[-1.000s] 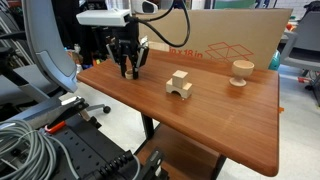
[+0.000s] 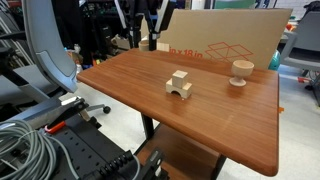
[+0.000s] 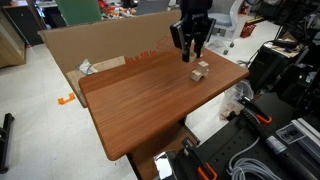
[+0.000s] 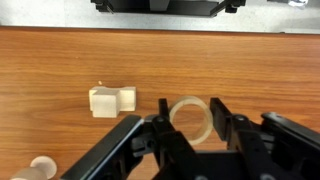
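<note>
High above the wooden table, my gripper [image 2: 146, 42] is shut on a pale, round, hollow-looking piece, whose ring-shaped rim [image 4: 187, 101] shows between the fingers in the wrist view. Whether that piece is open right through, I cannot tell. On the tabletop, a light wooden bridge-shaped block [image 2: 178, 91] carries a small pale cube [image 2: 179, 77] on top. From above, the cube [image 4: 104, 103] lies left of the held piece. Farther left stands a pale stemmed cup [image 2: 242, 71], partly cut off in the wrist view.
The brown table [image 2: 235, 125] has wide bare areas at its front and right. A cardboard sheet [image 2: 225, 35] stands upright behind it. Cables [image 2: 30, 150] lie by the robot's base at the left.
My gripper has risen from near the tabletop at the left and shifted slightly right, carrying the pale piece with it. The stacked blocks and the cup have stayed in place.
</note>
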